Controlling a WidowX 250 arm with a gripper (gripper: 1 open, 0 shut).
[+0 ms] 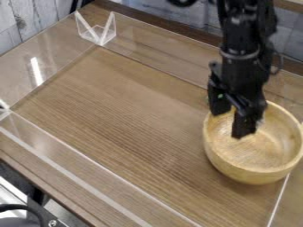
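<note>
A black robot gripper (243,120) hangs over a large wooden bowl (243,173) at the right of the table, its fingers reaching down to around the bowl's rim and upper opening. It is motion-blurred, and the space between its fingers is unclear. A small green object behind the bowl is mostly hidden by the gripper.
The wooden table (95,106) is clear across the middle and left. A clear V-shaped acrylic stand is at the back left. The table's edge and dark cables are at the lower left.
</note>
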